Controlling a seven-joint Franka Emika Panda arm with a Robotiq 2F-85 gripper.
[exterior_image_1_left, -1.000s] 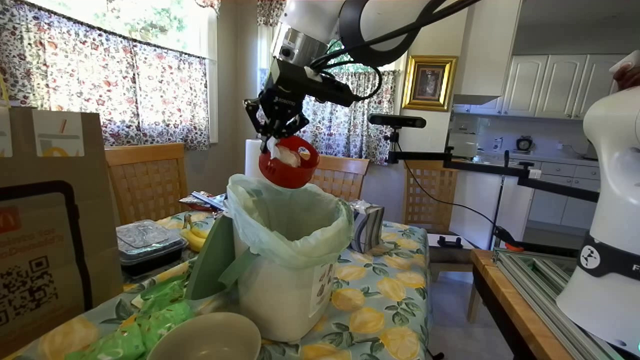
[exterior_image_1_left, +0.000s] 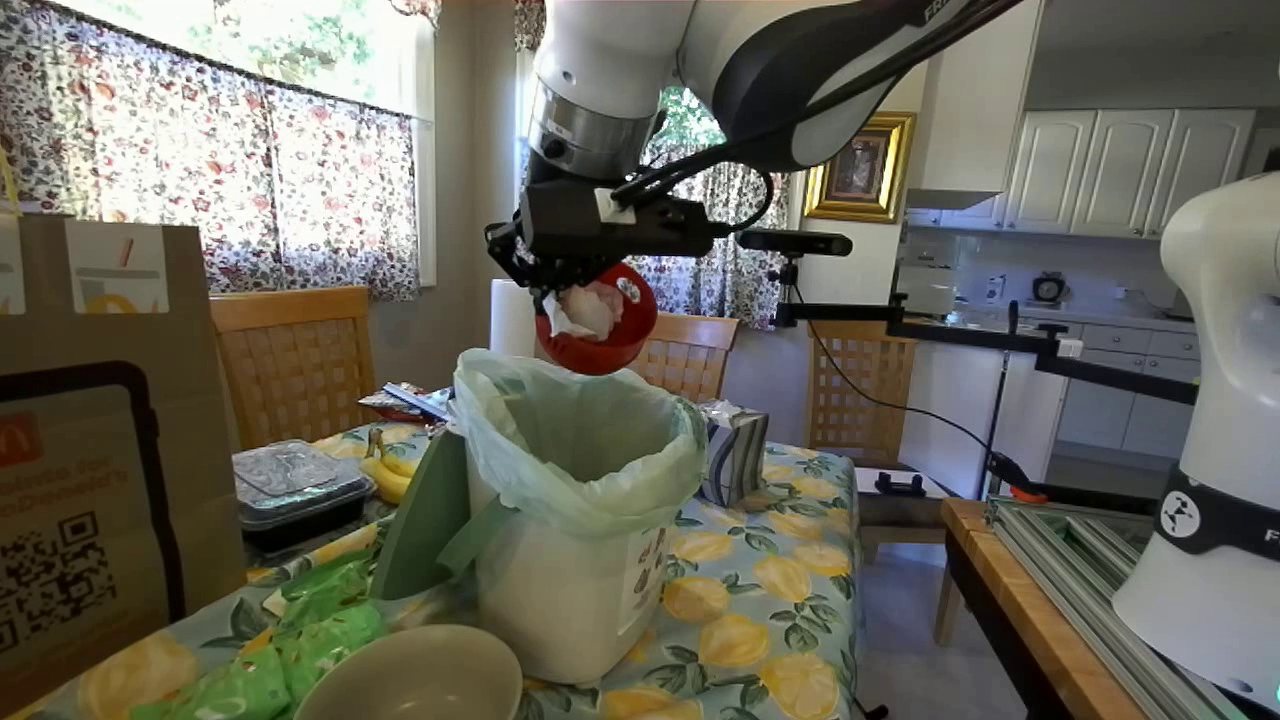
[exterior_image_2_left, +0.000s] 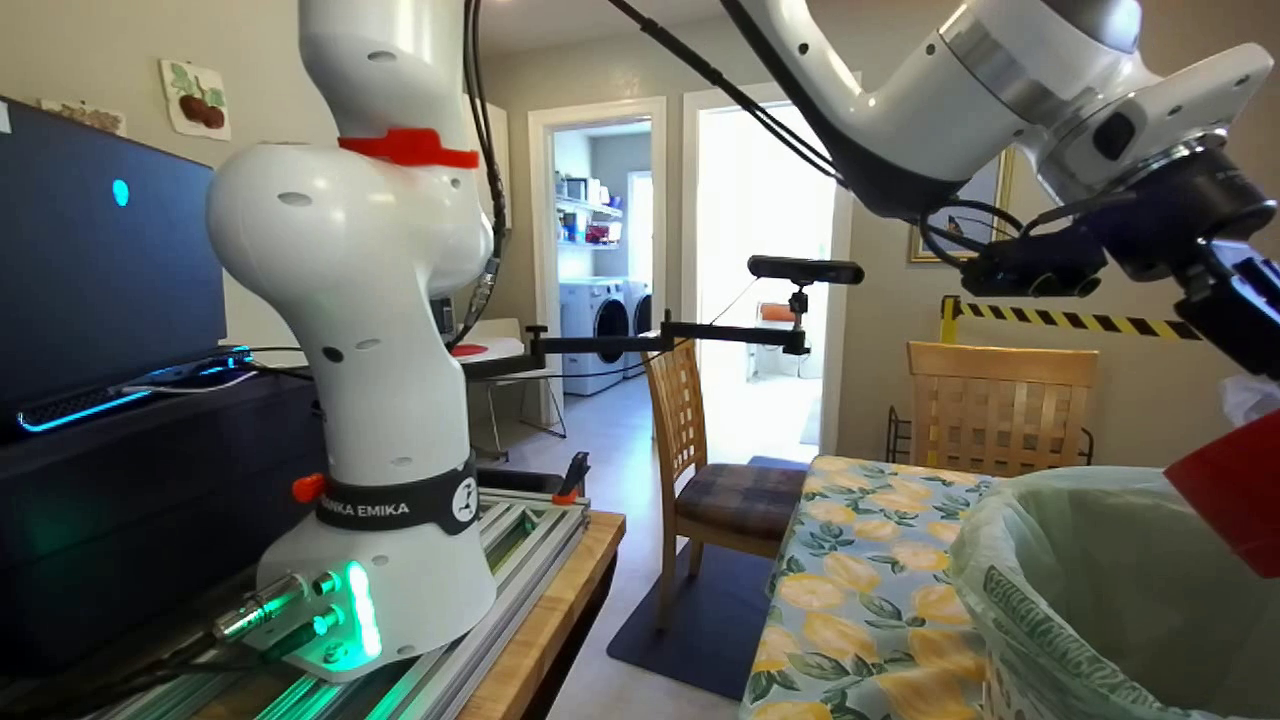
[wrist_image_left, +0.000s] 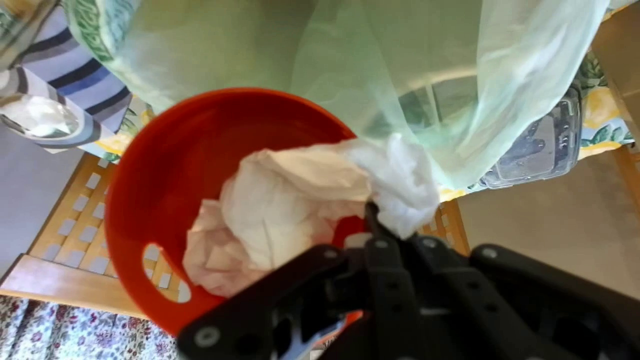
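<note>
A red basket (wrist_image_left: 138, 198) with handle holes hangs tilted from my gripper, whose fingers are shut on its thin rim. Crumpled white and pinkish tissues (wrist_image_left: 270, 216) lie inside it, and one white tissue (wrist_image_left: 408, 186) sticks up over the rim by the fingertips, hiding part of the grip. In exterior view 1, the basket (exterior_image_1_left: 600, 348) is just above the far edge of a white bin (exterior_image_1_left: 540, 600) lined with a pale green bag (exterior_image_1_left: 576, 510). Its opening leans towards the bin. No tissue shows in the visible part of the bag.
Around the bin stand a striped tissue box (exterior_image_1_left: 734, 456), a green lid (exterior_image_1_left: 422, 522), a beige bowl (exterior_image_1_left: 414, 678), green packets (exterior_image_1_left: 300, 642) and a clear-lidded container (exterior_image_1_left: 300, 480). A large paper bag (exterior_image_1_left: 108, 456) fills the left. Lemon-print tablecloth lies bare right of the bin.
The gripper and wrist have rotated, tipping the basket further so more of its inside and the tissues face exterior view 1. The basket has shifted slightly right; the bin has not moved.
</note>
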